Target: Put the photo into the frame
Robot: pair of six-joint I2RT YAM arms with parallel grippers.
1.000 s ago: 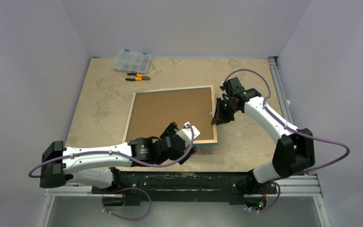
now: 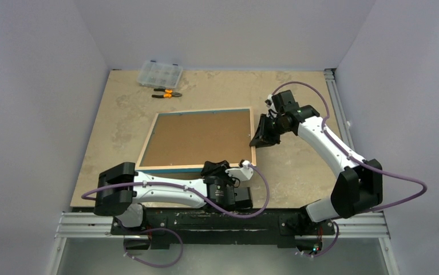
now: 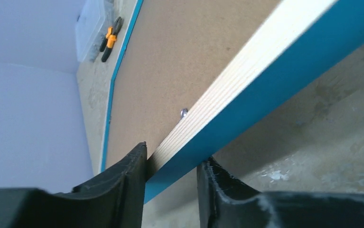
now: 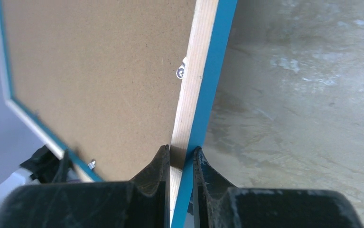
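The frame, light wood with blue sides and a brown backboard [image 2: 194,137], lies tilted slightly on the table, with small metal fasteners along its inner edges. My right gripper is shut on the frame's right side [image 4: 194,95]. My left gripper is at the front side [image 3: 246,76] near the right corner, fingers part open on either side of that wood-and-blue rail; whether they touch it on both sides is unclear. I cannot make out a photo.
A clear compartment box [image 2: 160,74] and orange-handled pliers [image 2: 167,94] lie at the back left. The table [image 2: 114,109] is bare to the left of the frame and right of it. Walls bound the back and sides.
The left arm has swung rightward along the frame's front side, its gripper now over the rail. The frame has shifted left, with my right gripper moving slightly along with it.
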